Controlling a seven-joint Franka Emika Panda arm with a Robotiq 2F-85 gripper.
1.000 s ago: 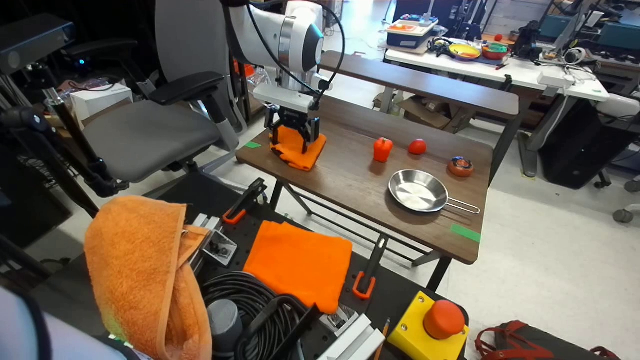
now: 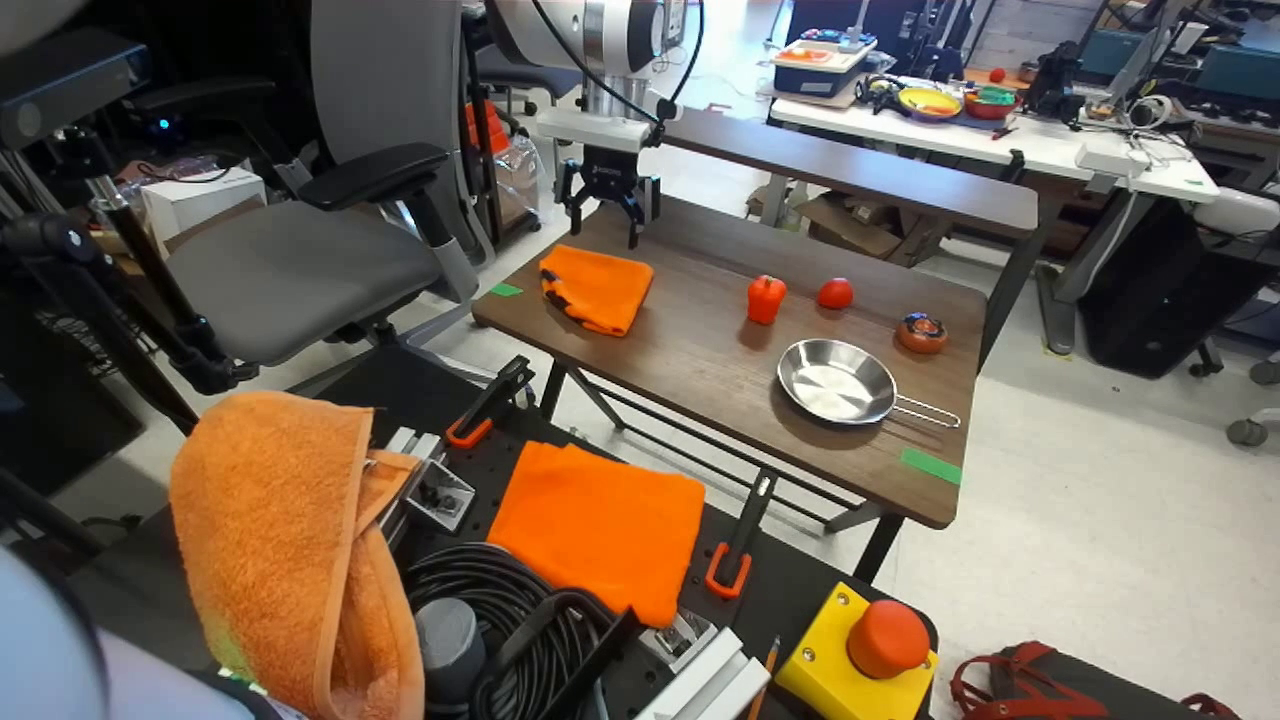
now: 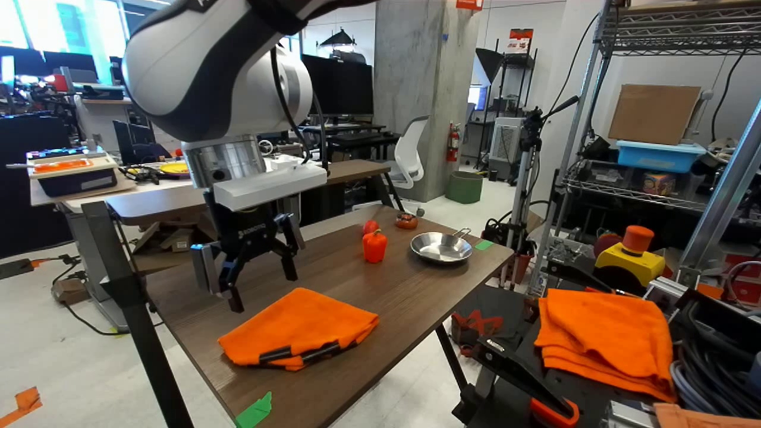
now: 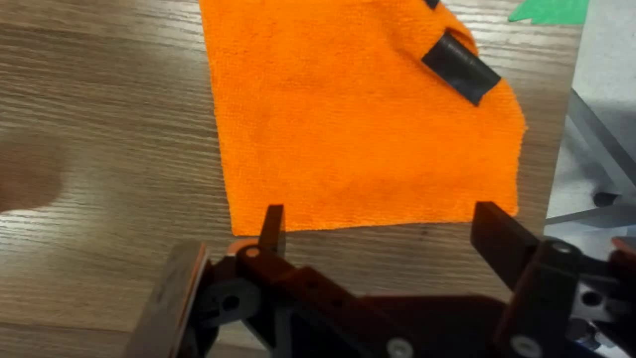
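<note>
An orange cloth with black tape strips, folded over, lies flat at the near-left end of the brown table; the orange cloth [image 2: 600, 288] shows whole in exterior view 1. Above and behind it hangs my gripper [image 3: 262, 291], fingers spread wide and empty. In the wrist view the orange cloth [image 4: 357, 131] fills the upper middle, one straight edge just beyond my fingertips. Clear air separates the gripper from the cloth.
Farther along the table [image 2: 708, 360] sit a red-orange pepper [image 2: 764, 300], a tomato [image 2: 835, 293], a small orange-brown round object [image 2: 921, 334] and a steel pan [image 2: 840, 382]. Green tape [image 3: 254, 411] marks the table's corner. Bare wood separates cloth and pepper.
The gripper has risen off the cloth and moved back, away from the table's front edge. The cloth, previously partly covered by the fingers, now lies uncovered in nearly the same place.
</note>
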